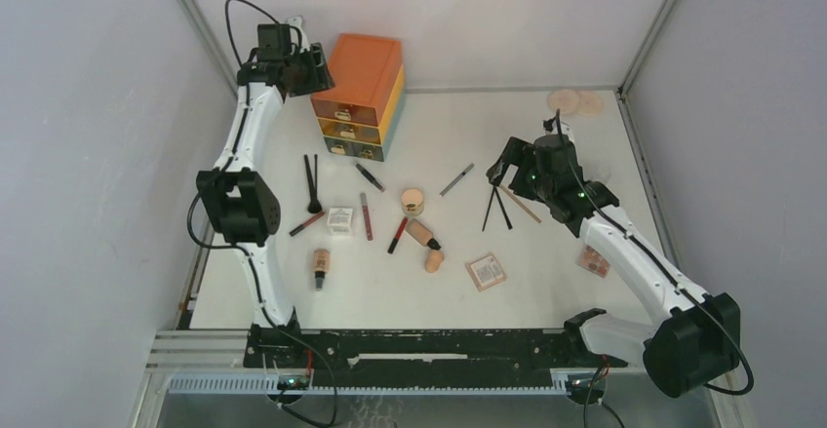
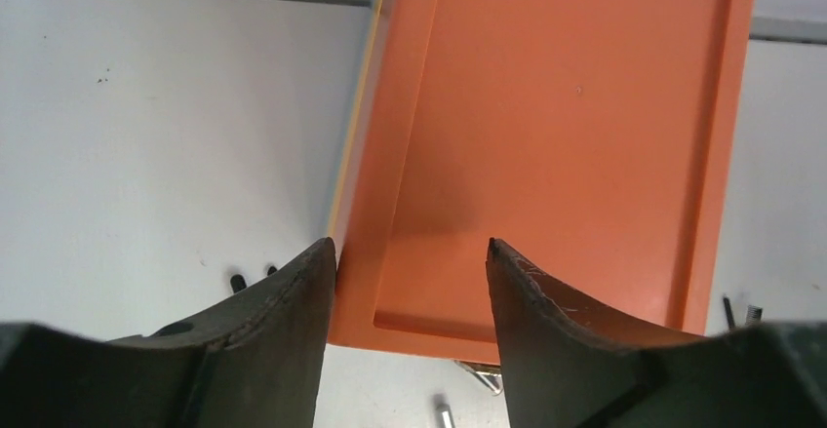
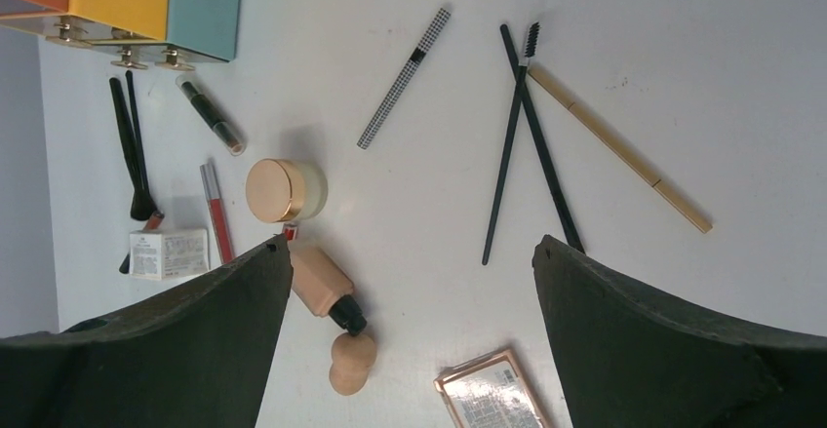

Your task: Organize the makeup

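Observation:
The drawer organizer, with orange, yellow and teal tiers, stands at the back left; its orange top fills the left wrist view. My left gripper is at the organizer's top left edge, one finger against the outer rim, its hold on it hard to see. My right gripper stands open above brushes and a pencil. Loose makeup lies across the table: a cream jar, white box, foundation bottle, sponge and palette.
Two pale round puffs lie at the back right, and another palette at the right. The table is otherwise bare right of the organizer and along its front strip. Walls border the back and sides.

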